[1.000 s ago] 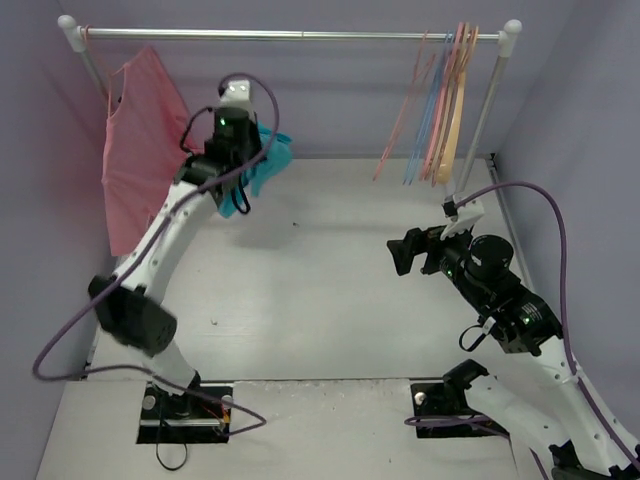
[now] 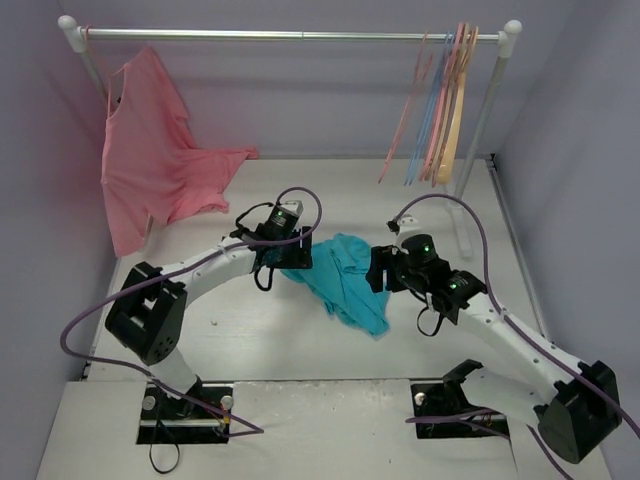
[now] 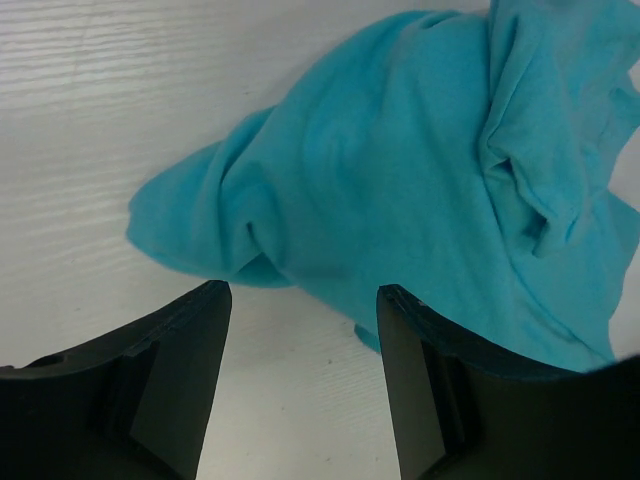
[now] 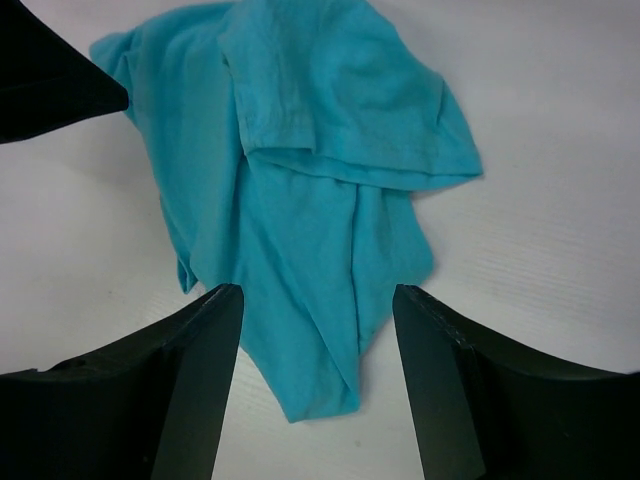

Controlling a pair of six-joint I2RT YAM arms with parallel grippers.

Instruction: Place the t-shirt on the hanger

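Observation:
A teal t-shirt point(image 2: 350, 285) lies crumpled on the table between my two arms. My left gripper point(image 2: 303, 250) is over its left end; in the left wrist view the fingers point(image 3: 175, 370) stand apart, with nothing held between them. On the shirt's right side hovers my right gripper point(image 2: 380, 268). Its fingers point(image 4: 200, 370) are apart too, and the shirt's folded cloth point(image 4: 300, 230) shows beyond them. Several hangers point(image 2: 440, 115), pink, blue and tan, hang at the right end of the rail point(image 2: 300, 36).
A pink shirt point(image 2: 150, 150) hangs at the rail's left end. Bare table point(image 2: 270, 340) lies in front of the teal shirt and behind it. A dark tip point(image 4: 60, 80) of the other gripper shows at the right wrist view's upper left.
The left gripper held the teal shirt up near the rail; the shirt now lies on the table, released. Both grippers have since moved inward toward it.

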